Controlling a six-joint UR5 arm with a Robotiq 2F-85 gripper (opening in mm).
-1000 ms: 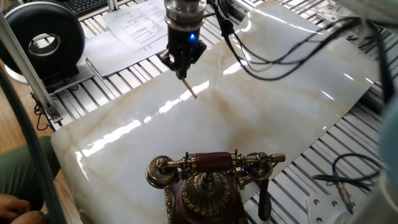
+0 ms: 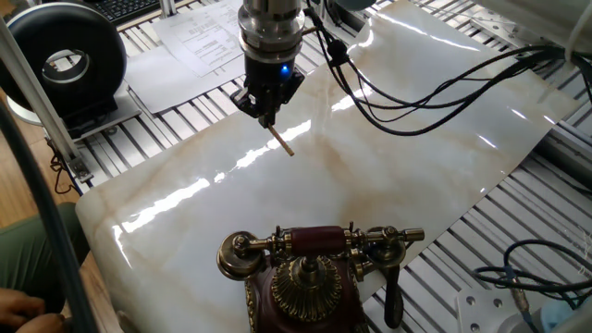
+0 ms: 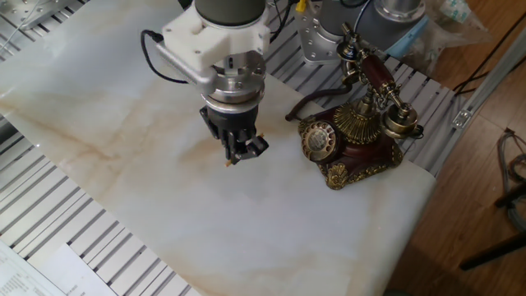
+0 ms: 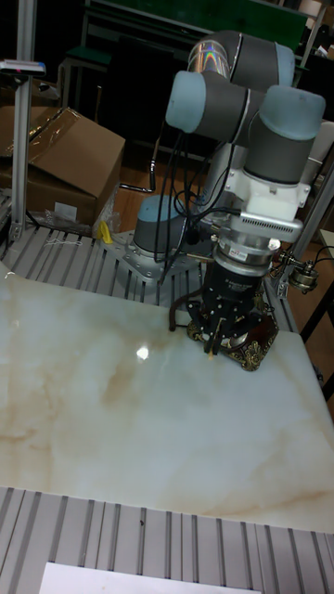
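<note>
An old-style telephone [image 3: 359,136] in dark red and brass stands on the marbled board, its round dial [image 3: 319,141] facing the open part of the board. The handset [image 2: 319,240] rests across its cradle. Black and pointing down, my gripper [image 2: 268,120] hangs over the board, shut on a thin wooden stick [image 2: 282,141] that slants out below the fingers. In exterior view 2 the gripper [image 3: 236,152] is left of the telephone and apart from it. In exterior view 3 the gripper [image 4: 219,327] hides much of the telephone [image 4: 259,342].
The marbled board [image 2: 176,176] is otherwise clear. Loose black cables [image 2: 416,106] hang from the arm. Papers [image 2: 199,42] and a black ring-shaped object [image 2: 65,63] lie beyond the board. A person's hand [image 2: 28,310] shows at the lower left.
Over the last second the gripper and stick have shifted slightly left and down in exterior view 1, and the arm's cables have swung. The telephone has stayed put.
</note>
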